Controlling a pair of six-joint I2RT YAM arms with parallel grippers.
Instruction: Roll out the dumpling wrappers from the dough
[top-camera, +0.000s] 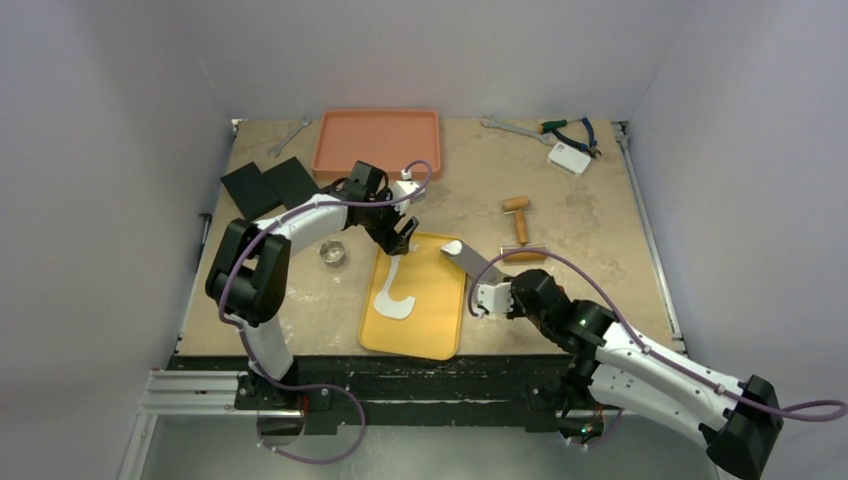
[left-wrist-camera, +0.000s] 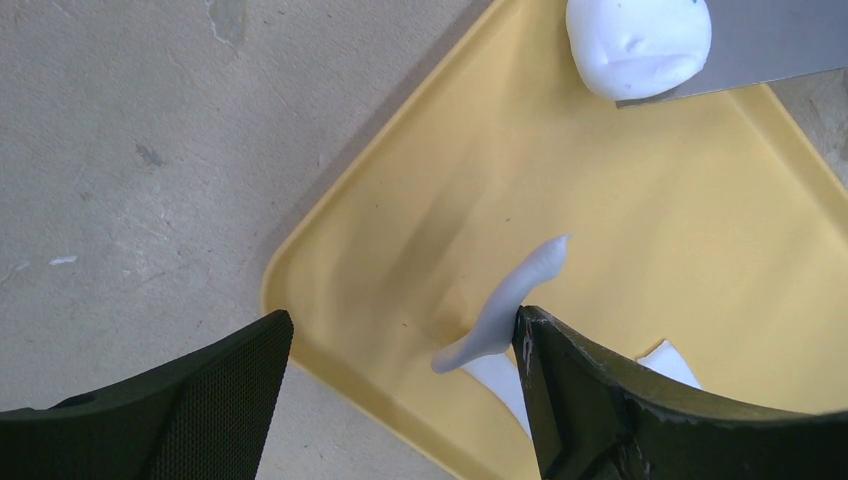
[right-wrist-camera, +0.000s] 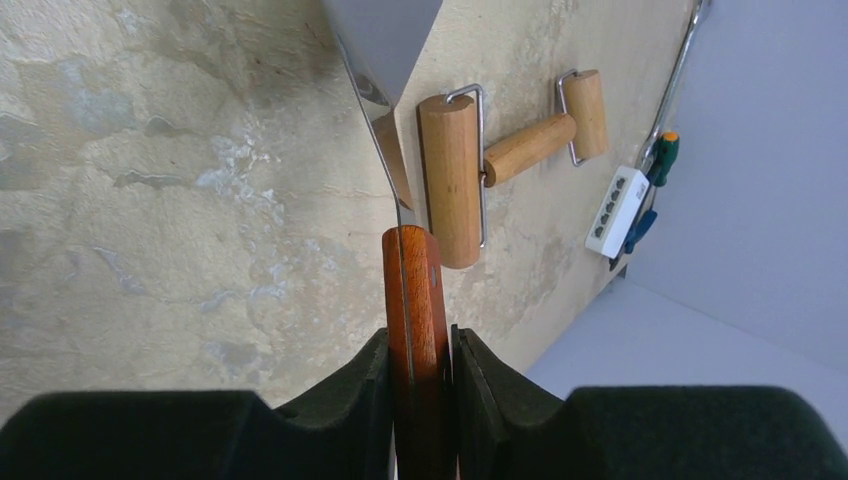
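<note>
My left gripper (top-camera: 402, 238) is over the upper end of the yellow tray (top-camera: 430, 320), fingers apart; a thin curl of dough (left-wrist-camera: 512, 295) clings at its right finger in the left wrist view. Flattened white dough (top-camera: 395, 305) lies on the tray in a hooked strip. A dough lump (left-wrist-camera: 635, 40) sits on the metal scraper blade (top-camera: 470, 258) at the tray's upper right corner. My right gripper is shut on the scraper's wooden handle (right-wrist-camera: 413, 280), over the table right of the tray.
A wooden roller (right-wrist-camera: 450, 180) and a smaller roller (top-camera: 518, 205) lie to the right. A metal cup (top-camera: 333, 253) is left of the tray, a salmon tray (top-camera: 376, 135) at the back, with black plates (top-camera: 250, 190), wrenches and pliers around the edges.
</note>
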